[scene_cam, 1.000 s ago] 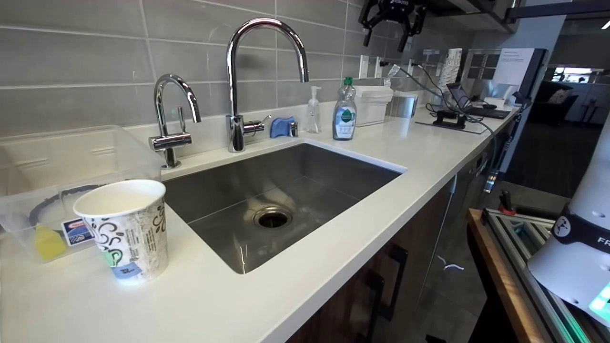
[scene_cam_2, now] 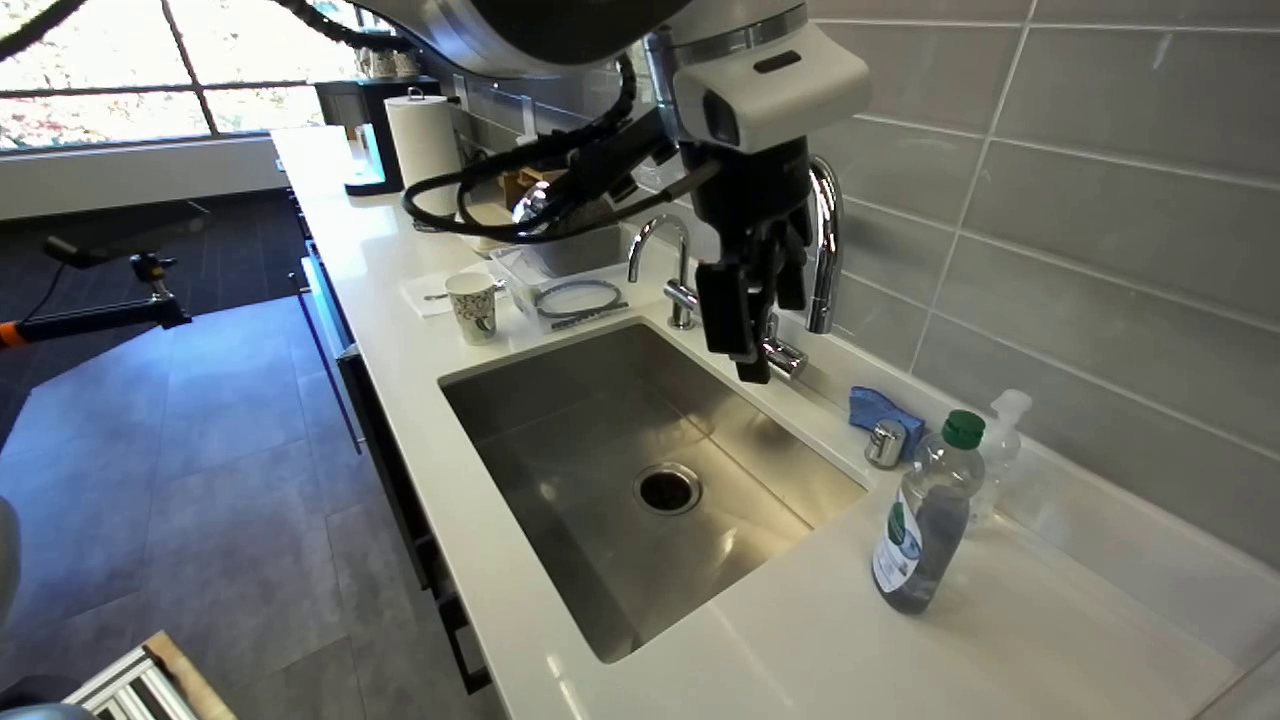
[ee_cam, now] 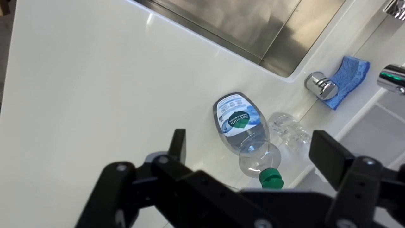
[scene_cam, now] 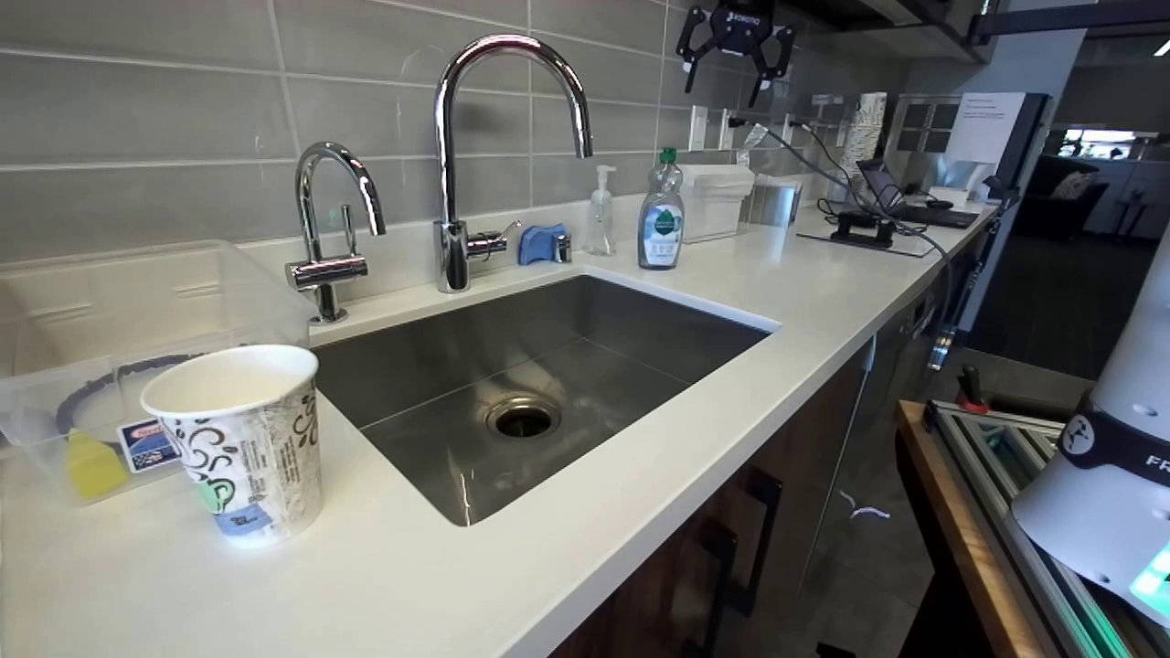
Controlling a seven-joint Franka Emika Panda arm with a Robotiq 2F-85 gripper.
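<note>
My gripper (scene_cam: 723,90) hangs high over the counter in exterior view 1, its fingers wide apart and nothing between them. Below it, a clear dish soap bottle (scene_cam: 660,225) with a green cap stands upright at the sink's back right corner. The wrist view looks down on this soap bottle (ee_cam: 243,121), whose cap lies in line with the space between the black fingers, well below them. Right beside it is a clear pump bottle (ee_cam: 288,131), partly hidden by a finger. A blue sponge (scene_cam: 539,243) rests near the tall faucet.
The steel sink (scene_cam_2: 564,480) is empty. Two chrome faucets (scene_cam: 447,164) rise behind it. A patterned paper cup (scene_cam: 247,461) and a clear plastic bin (scene_cam: 164,274) stand left of the sink. Counter (ee_cam: 114,98) in front of the soap bottle is clear.
In exterior view 1 the gripper has come slightly lower and a little to the left. It remains open. The bottles, sponge and cup have not moved.
</note>
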